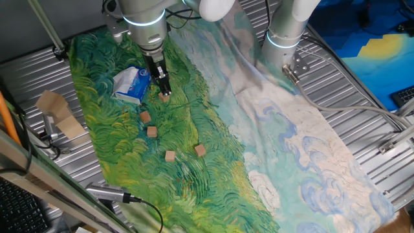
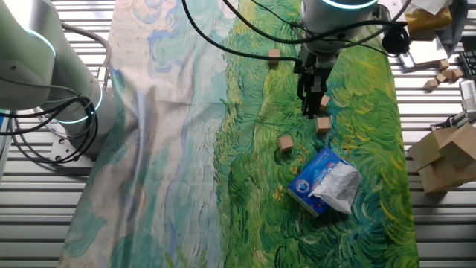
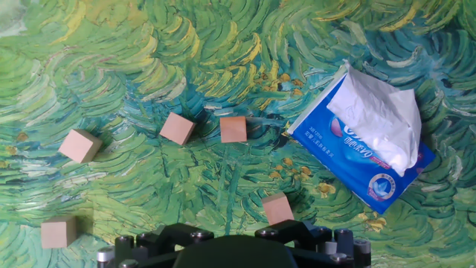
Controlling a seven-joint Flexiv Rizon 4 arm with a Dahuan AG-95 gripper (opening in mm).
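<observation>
Several small plain wooden cubes lie apart on the green painted cloth. In the wrist view, one cube is closest to my gripper, just ahead of its right side. Two more, a middle cube and its neighbour, sit close together; another cube is farther left, and one cube rests at lower left. My gripper points down over the cloth, its fingers spread wide and nothing seen between them. From exterior view 1, its tips overlap the nearest cube in the picture.
A blue tissue pack with white tissue sticking out lies right of the cubes. Beyond the cloth edge stands an open cardboard box. Loose cables hang around the arm. The pale half of the cloth is clear.
</observation>
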